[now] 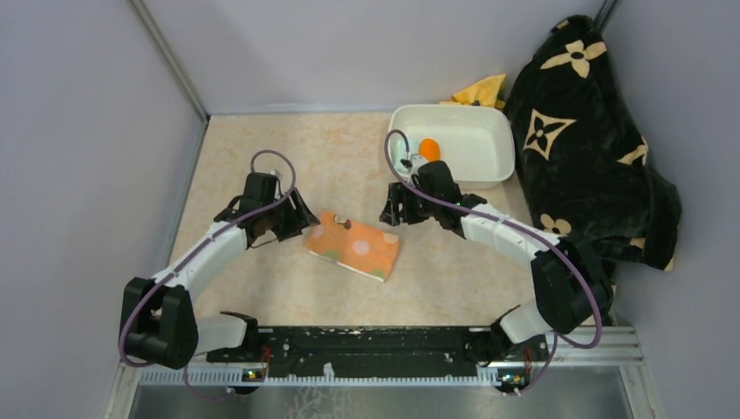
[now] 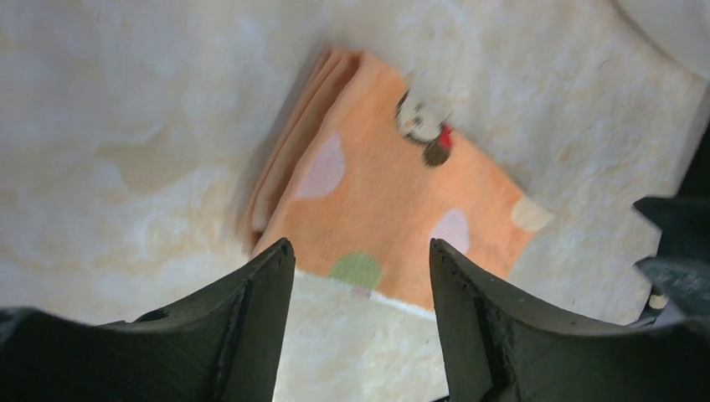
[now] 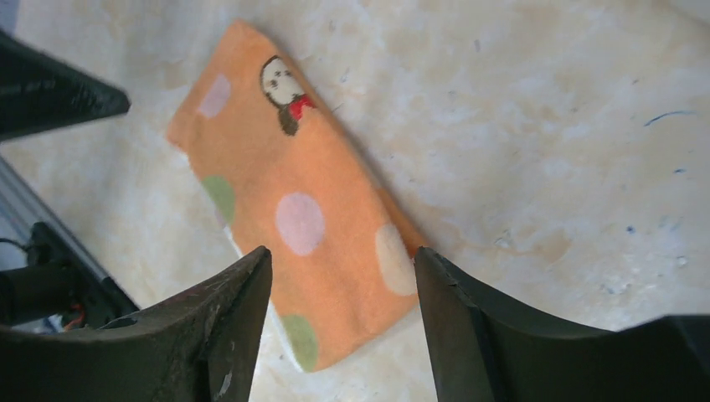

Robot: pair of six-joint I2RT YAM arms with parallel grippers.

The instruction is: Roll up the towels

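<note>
An orange folded towel [image 1: 353,249] with dots and a small animal print [image 2: 423,126] lies slightly askew on the tabletop between the grippers. My left gripper [image 1: 299,223] hangs by its left end, fingers apart, nothing between them; the left wrist view looks down on the towel [image 2: 385,193]. My right gripper [image 1: 393,209] is above and right of the towel, open and empty, with the towel [image 3: 301,226] beneath it in the right wrist view.
A white bin [image 1: 471,144] at the back right holds an orange item [image 1: 428,147] and a pale one. A yellow cloth [image 1: 478,92] lies behind it; a black patterned blanket [image 1: 585,148] fills the right side. The table is clear at left and front.
</note>
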